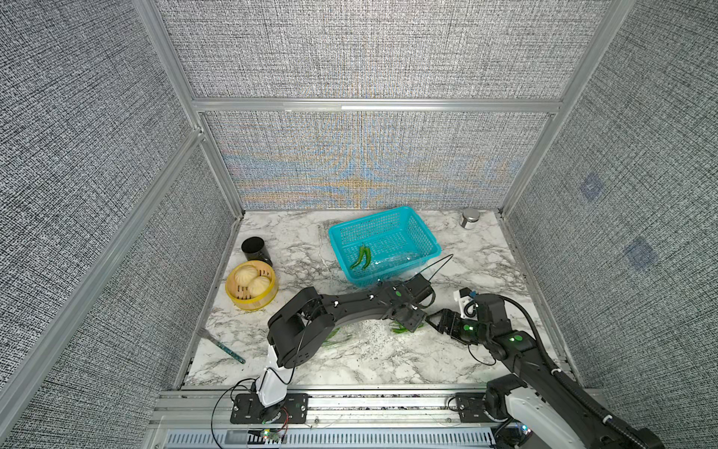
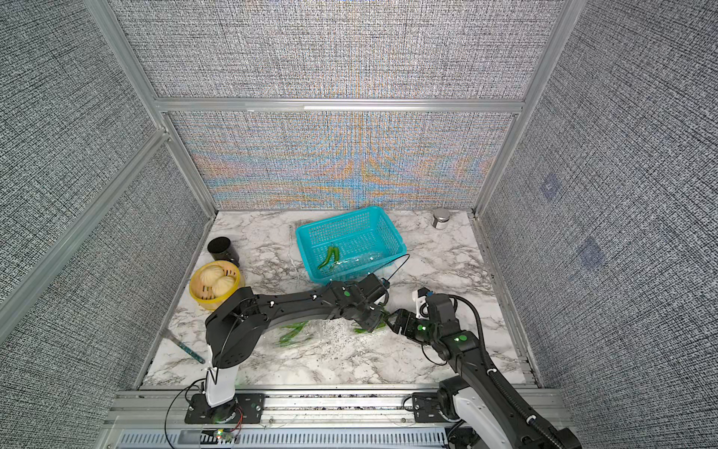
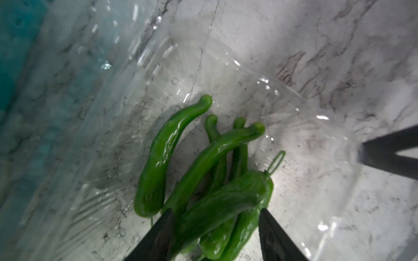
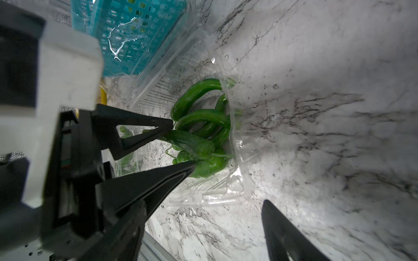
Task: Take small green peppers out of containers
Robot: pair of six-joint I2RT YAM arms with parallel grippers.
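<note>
Several green peppers (image 3: 174, 139) lie heaped in a clear plastic container (image 4: 238, 182) in front of the basket. My left gripper reaches down over this heap, its fingers apart on either side of one pepper (image 3: 222, 204); whether both touch it is unclear. At the container's right rim is my right gripper (image 2: 390, 320), with its fingers (image 4: 280, 235) spread and no pepper between them. More peppers (image 2: 293, 332) lie to the left, partly under the left arm. The blue basket (image 1: 430, 238) holds a few peppers (image 1: 362, 258).
A yellow steamer with buns (image 1: 252, 286) and a black cup (image 1: 255, 249) stand at the left. A brush-like tool (image 1: 224, 348) lies at front left. A small metal-lidded jar (image 1: 469, 217) stands back right. The right side of the counter is mostly clear.
</note>
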